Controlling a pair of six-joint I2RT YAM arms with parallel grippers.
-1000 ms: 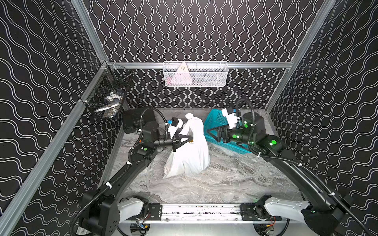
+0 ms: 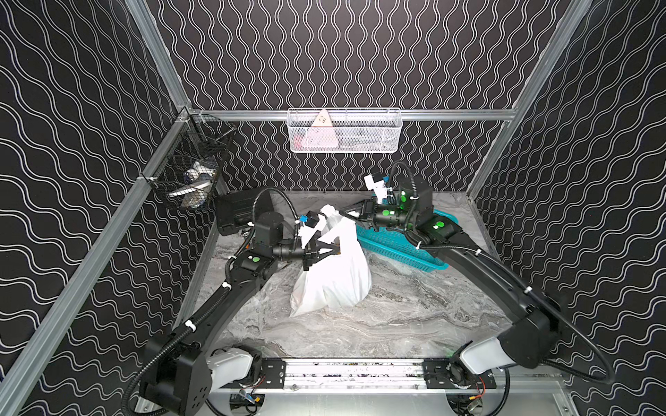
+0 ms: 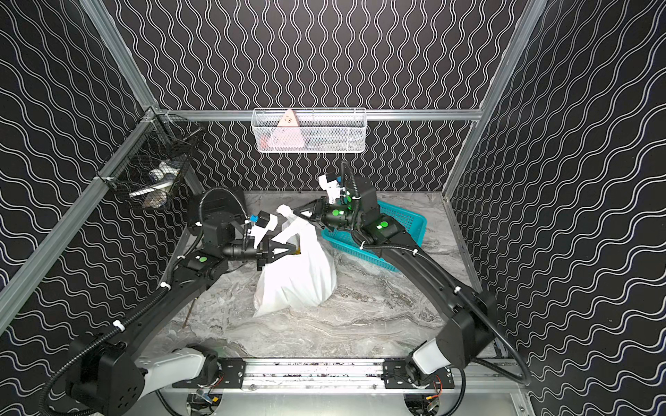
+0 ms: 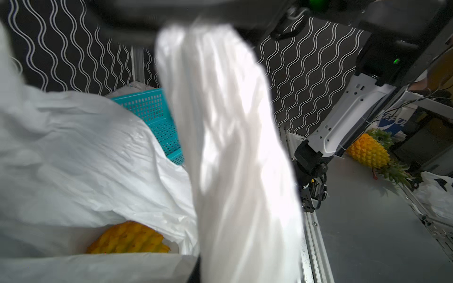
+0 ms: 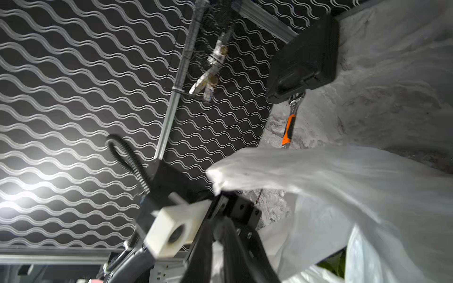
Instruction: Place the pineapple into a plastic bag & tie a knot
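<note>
A white plastic bag (image 2: 329, 284) stands mid-table with the yellow pineapple (image 4: 127, 240) visible inside. My left gripper (image 2: 333, 251) is at the bag's upper opening, shut; a strip of bag rises close in front of its wrist camera, and what is between its fingers is hard to tell. My right gripper (image 2: 346, 212) reaches to the top of the bag's upper handle (image 3: 285, 211); whether its fingers are shut on the plastic is unclear, as they are blurred in its wrist view.
A teal basket (image 3: 399, 218) lies behind the right arm. A black case (image 5: 304, 56) and an orange-handled wrench (image 5: 288, 127) lie at the back left. A mesh rack (image 2: 347, 131) hangs on the back wall. The front table is clear.
My right gripper has moved left and up from over the teal basket to the bag's top. The left gripper and bag have barely moved.
</note>
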